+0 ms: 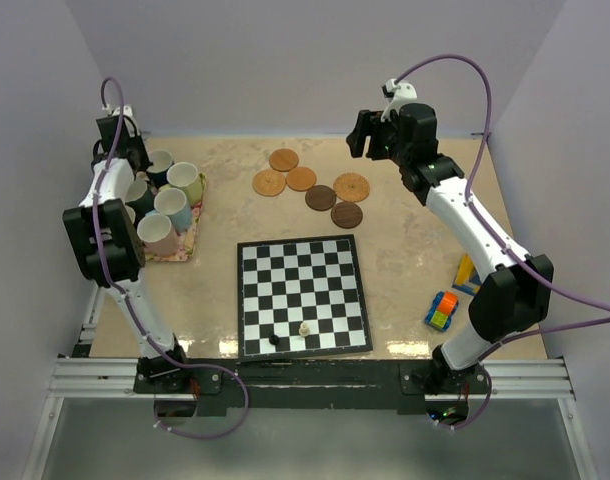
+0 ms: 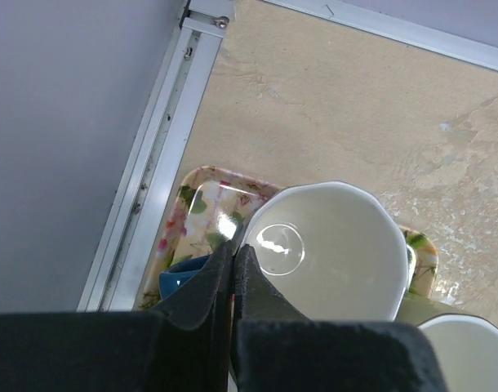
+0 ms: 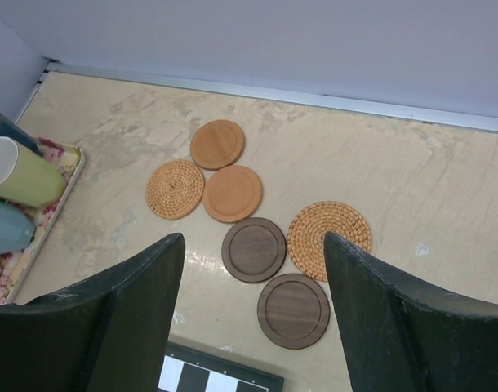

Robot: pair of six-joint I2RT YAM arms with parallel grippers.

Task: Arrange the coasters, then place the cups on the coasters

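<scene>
My left gripper is shut on the rim of a dark blue cup point(image 2: 335, 245), which is white inside. The cup is at the back of the tray point(image 1: 197, 230) in the top view, and its handle point(image 2: 180, 276) sticks out to the left in the left wrist view. In the right wrist view the same blue cup point(image 3: 4, 129) shows only partly at the left edge. Round coasters lie across the back middle: woven ones point(image 3: 175, 189), tan wooden ones point(image 3: 233, 193) and dark ones point(image 3: 254, 250). My right gripper hangs open above the table, empty.
Several cups crowd the tray, including a green cup point(image 1: 187, 180), a light blue cup point(image 1: 173, 205) and a pink cup point(image 1: 158, 234). A chessboard point(image 1: 301, 298) lies in front of the coasters. A toy car point(image 1: 442, 310) stands at right. Table between tray and coasters is clear.
</scene>
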